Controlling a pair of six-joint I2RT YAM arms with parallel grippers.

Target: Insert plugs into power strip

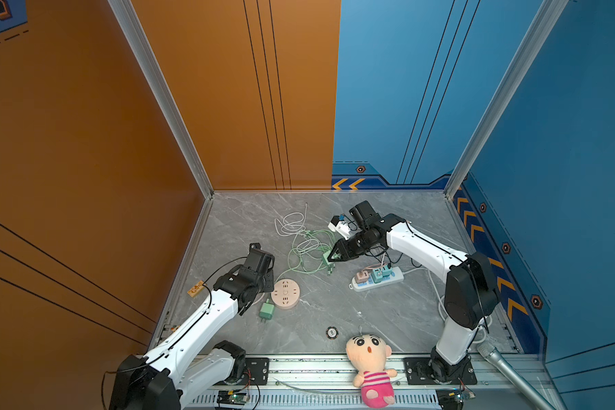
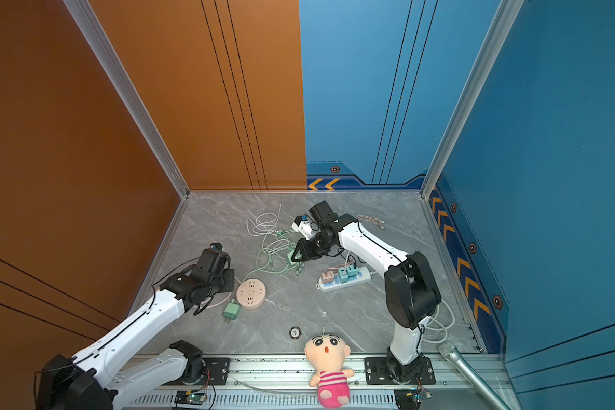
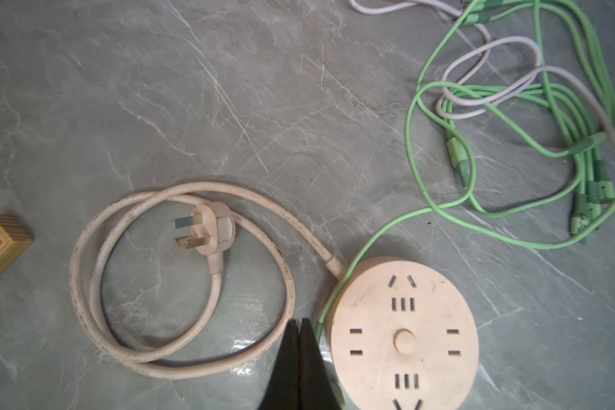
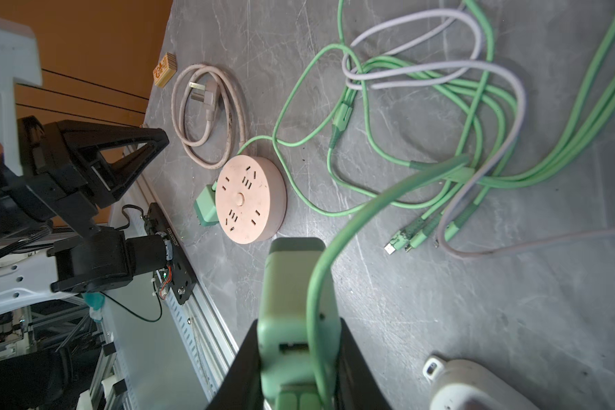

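Observation:
Held upright between the fingers of my right gripper is a green charger (image 4: pixel 297 287), its green cable arching over it; the gripper is shut on it. Further right on the table lies the white power strip (image 1: pixel 378 281), with pink and teal plugs (image 1: pixel 381 273) in it. A round pink socket hub (image 3: pixel 403 335) has bare slots on its top. My left gripper is shut beside that hub, nothing showing between its fingers. A second green charger (image 4: pixel 206 205) lies on the table by the hub.
The hub's coiled cord ends in a pink plug (image 3: pixel 208 229). Tangled green cables (image 4: pixel 485 164) cover the middle back. A yellow box (image 1: pixel 196 288) is at left, a small round black object (image 1: pixel 332 332) in front, and a doll (image 1: pixel 369 362) on the front edge.

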